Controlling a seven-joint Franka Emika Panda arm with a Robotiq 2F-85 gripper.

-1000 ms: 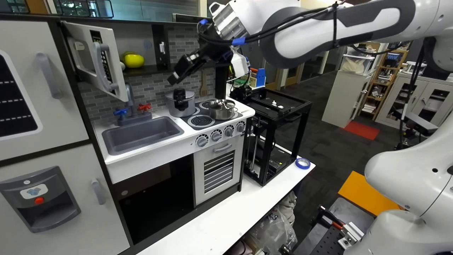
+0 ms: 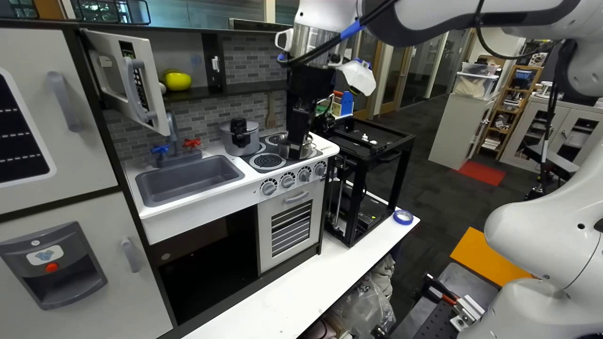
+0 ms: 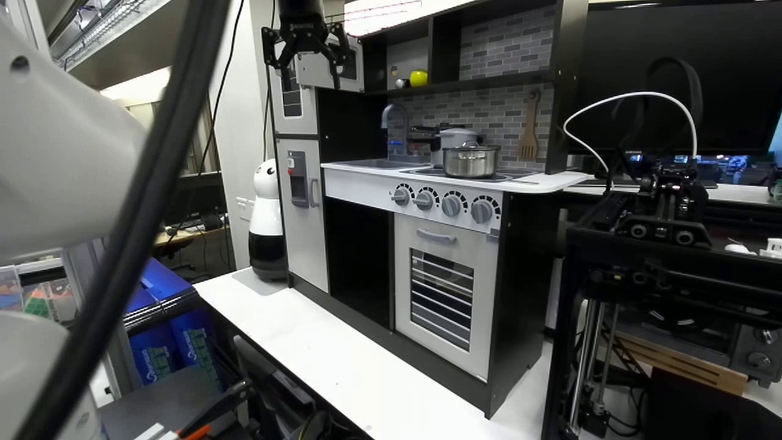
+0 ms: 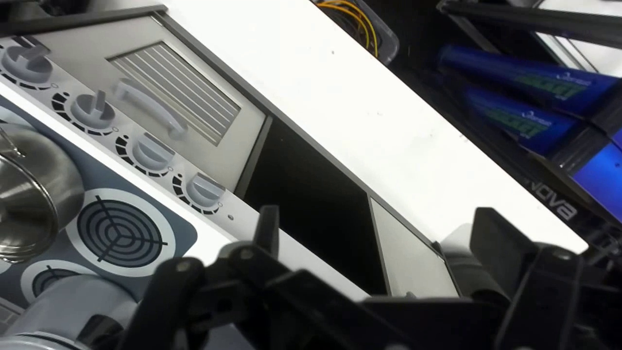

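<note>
My gripper [image 3: 306, 69] points downward with its fingers spread wide and nothing between them. In the wrist view its two fingers [image 4: 268, 230] frame the dark cubby and the counter's edge. A shiny steel pot [image 3: 471, 162] stands on the toy stove, partly behind the gripper in exterior view 1. The taller grey lidded pot [image 2: 240, 137] is on the stove at the back left. On the shelf, a yellow round object [image 2: 177, 81] sits beside the microwave door [image 2: 127, 82], which hangs open.
The sink [image 2: 189, 180] is empty, with a grey faucet [image 2: 173, 131] behind it. A wooden spatula [image 3: 529, 126] hangs on the back wall. A black-framed machine [image 2: 362, 175] borders the kitchen's right side. The white tabletop [image 2: 271, 305] in front is mostly bare.
My arm has swung from a slanted pose above the lidded pot to a straight-down pose, shifting right and toward the camera. The pots and microwave door look unmoved.
</note>
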